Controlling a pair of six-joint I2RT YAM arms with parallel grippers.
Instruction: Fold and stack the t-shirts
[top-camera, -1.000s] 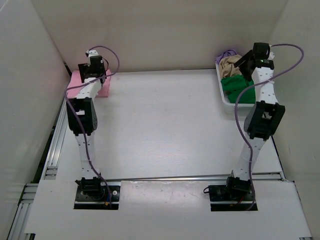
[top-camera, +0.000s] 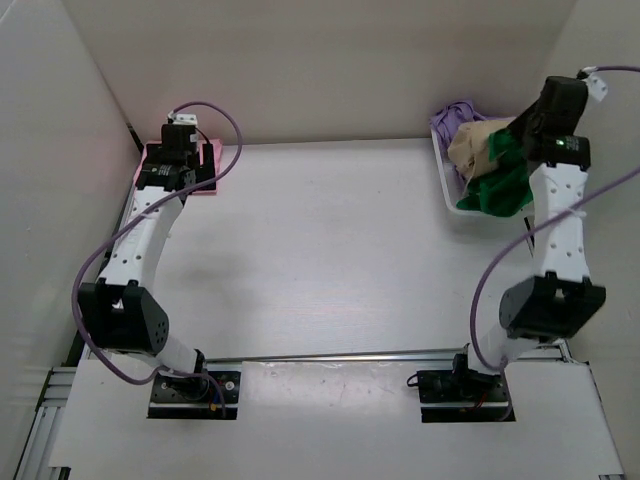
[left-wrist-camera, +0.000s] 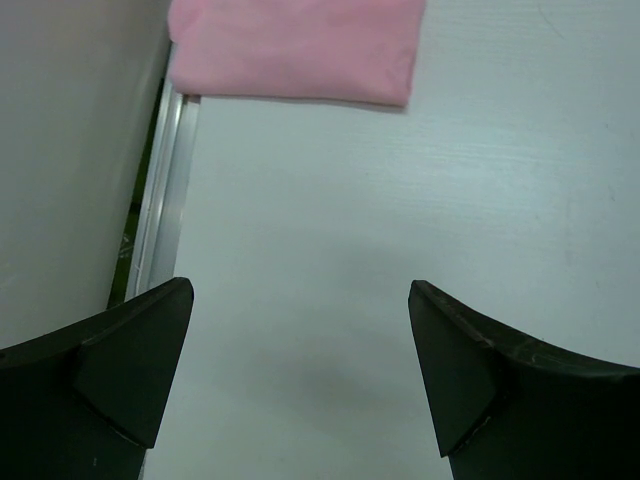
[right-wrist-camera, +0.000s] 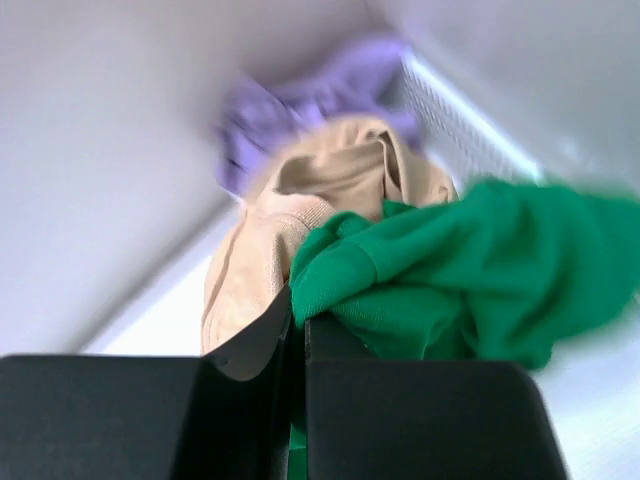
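Observation:
In the right wrist view my right gripper is shut on a fold of the green shirt (right-wrist-camera: 430, 275). From the top, that green shirt (top-camera: 502, 178) is partly drawn up out of the white basket (top-camera: 441, 178) at the back right. A tan shirt (top-camera: 474, 150) lies beside it, and a purple shirt (top-camera: 456, 116) behind. My left gripper stands open with only bare table between its fingers. Ahead of it, at the back left corner, lies a flat folded pink shirt (left-wrist-camera: 300, 50), partly hidden by the left arm in the top view.
The middle of the white table (top-camera: 330, 240) is bare. Walls close in at the left, back and right. A metal rail (left-wrist-camera: 165, 190) runs along the table's left edge.
The right gripper rose to the right, lifting the green shirt. The left arm drew back and lowered in front of the pink shirt.

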